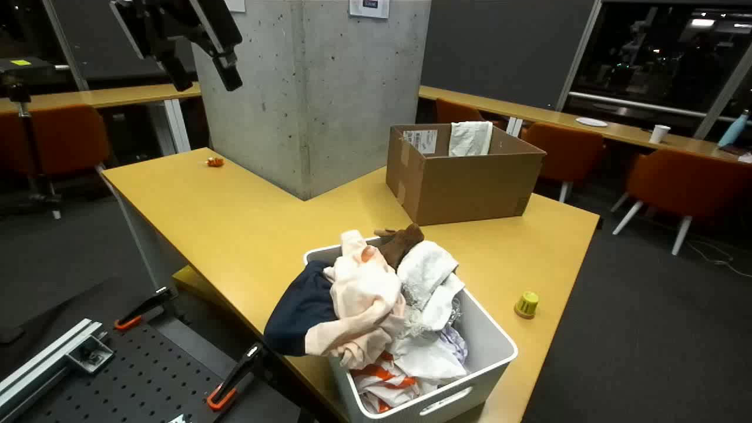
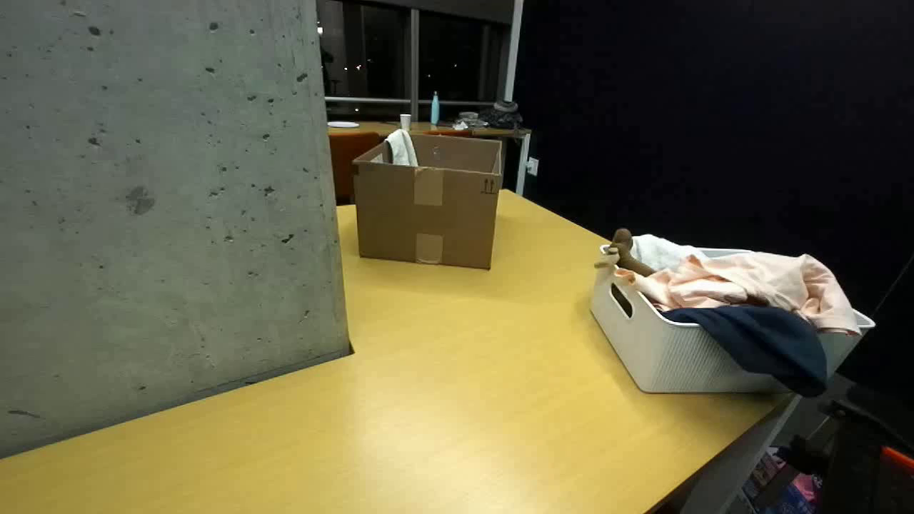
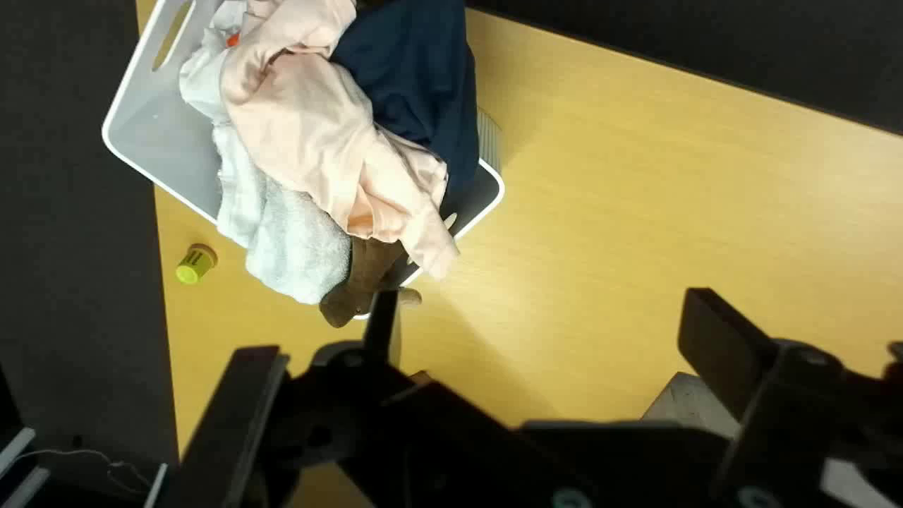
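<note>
My gripper (image 1: 201,76) hangs high at the upper left of exterior view 1, well above the table. In the wrist view its two fingers stand wide apart, one finger (image 3: 382,326) at the left and the other at the right, with nothing between them. A grey-white basket (image 1: 486,345) stands at the table's near edge, heaped with cloth. On top lie a pink cloth (image 1: 366,289) and a navy cloth (image 1: 299,310), which drapes over the rim. White cloths (image 1: 427,271) and a brown soft item (image 1: 402,243) are beside them. An orange-and-white cloth (image 1: 388,380) shows lower down.
Behind the basket, an open cardboard box (image 1: 472,187) has a white cloth (image 1: 470,138) hanging over its wall. A concrete pillar (image 1: 303,98) rises beside the table. A small yellow-green cup (image 1: 526,304) stands near the right edge; a small orange item (image 1: 215,162) lies far left. Mid-table is clear.
</note>
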